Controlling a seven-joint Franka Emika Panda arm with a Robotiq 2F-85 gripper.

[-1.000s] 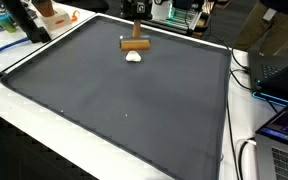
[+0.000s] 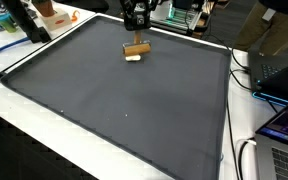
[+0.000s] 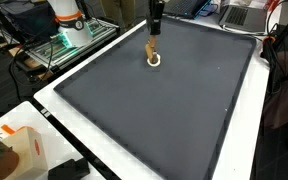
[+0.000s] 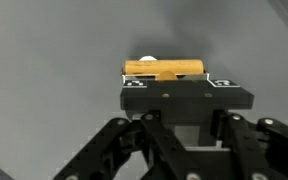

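Observation:
A wooden mallet-like piece (image 2: 137, 48), with a cylindrical head and a thin handle, hangs below my gripper (image 3: 155, 27). The fingers are shut on its handle, and the head lies crosswise just beyond the fingertips in the wrist view. A small white round piece (image 2: 133, 58) rests on the dark board right by the head. From the second exterior view the head's lower end overlaps this white piece (image 3: 154, 60); whether they touch I cannot tell. In the wrist view the wooden head (image 4: 164, 67) hides most of the white piece (image 4: 149, 58).
The dark grey board (image 2: 134, 100) is otherwise bare, with wide free room toward the front. A laptop (image 2: 279, 150) and cables lie off its right side. Several objects crowd the table beyond the board's far left corner.
Over the last second the wooden head has come slightly closer to the white piece. Since about a second ago it has shifted only slightly. The white piece looks unmoved.

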